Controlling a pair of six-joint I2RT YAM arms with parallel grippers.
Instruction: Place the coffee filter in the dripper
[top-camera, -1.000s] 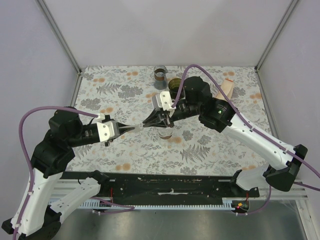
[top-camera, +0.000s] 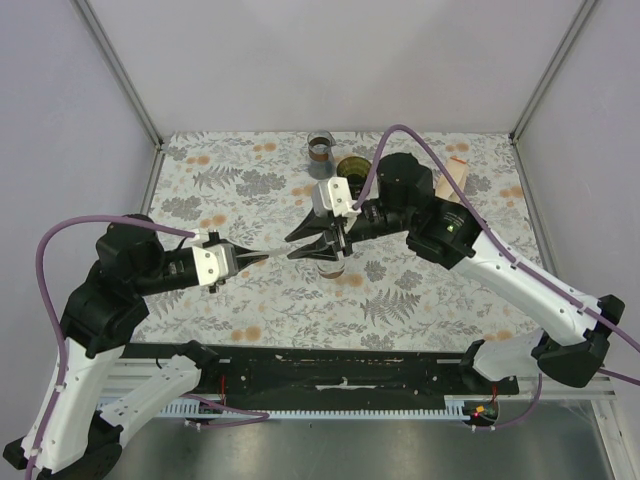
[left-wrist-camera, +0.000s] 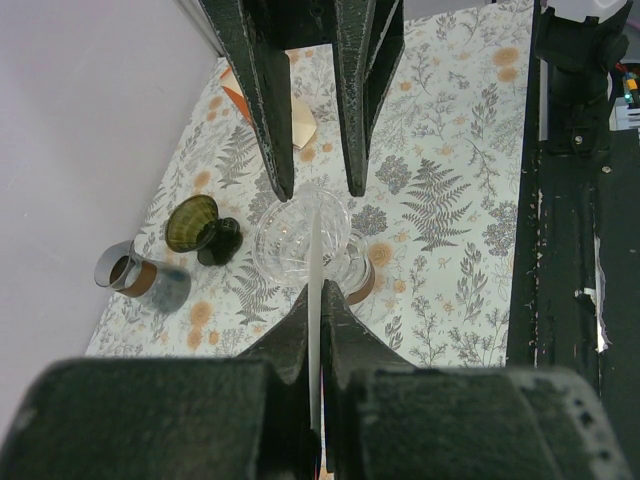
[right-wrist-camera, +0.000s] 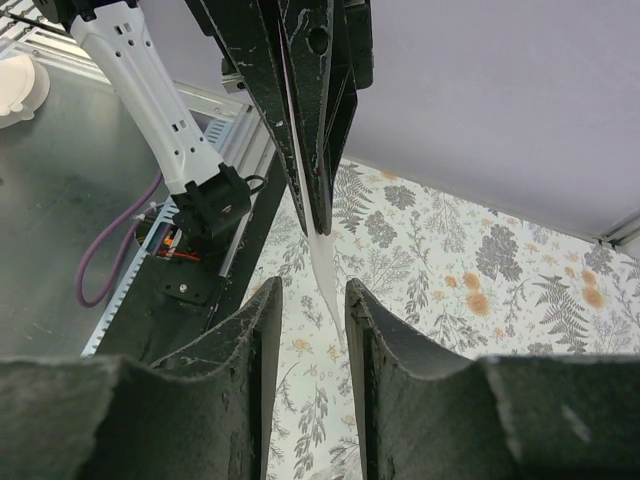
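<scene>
A thin white coffee filter (left-wrist-camera: 314, 265) is pinched edge-on in my left gripper (top-camera: 260, 253), which is shut on it. Its free part reaches toward my right gripper (top-camera: 305, 243), whose fingers stand parted at the filter's tip, as the left wrist view shows from above the left fingers. In the right wrist view the filter hangs from the left fingertips toward the gap between the right ones. A clear dripper (left-wrist-camera: 283, 230) on a glass with a brown band stands below on the table, partly hidden in the top view.
A glass carafe (top-camera: 320, 150), a dark green cup-like piece (left-wrist-camera: 191, 222) and an orange-and-cream packet (top-camera: 452, 175) stand toward the back. The left and front parts of the patterned table (top-camera: 210, 200) are clear.
My right gripper's fingers have spread apart, and its arm has shifted slightly right and toward the front. The left gripper has stayed nearly still with the filter.
</scene>
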